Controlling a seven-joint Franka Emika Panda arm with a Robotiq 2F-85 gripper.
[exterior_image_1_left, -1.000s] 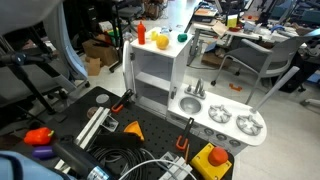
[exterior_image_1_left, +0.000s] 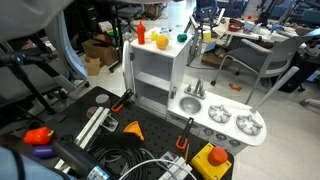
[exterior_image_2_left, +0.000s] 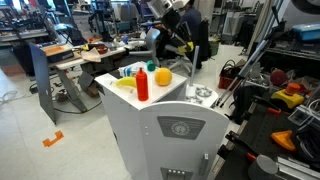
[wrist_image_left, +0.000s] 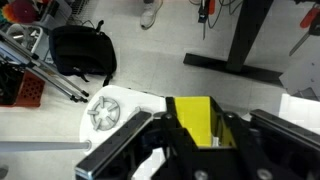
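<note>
In the wrist view my gripper is shut on a yellow object (wrist_image_left: 193, 112), a flat-edged piece between the dark fingers. It is held in the air, with the white stove top (wrist_image_left: 128, 104) and its ring burner (wrist_image_left: 103, 113) farther below. Most of the piece is hidden by the fingers, so its full shape cannot be told.
A white toy kitchen has a sink (exterior_image_1_left: 190, 105) and burners (exterior_image_1_left: 249, 125). On its cabinet top stand a red bottle (exterior_image_2_left: 142, 84) and an orange ball (exterior_image_2_left: 164, 73). A tool-strewn black table (exterior_image_1_left: 150, 135) lies in front. A chair (exterior_image_1_left: 262, 55) stands behind.
</note>
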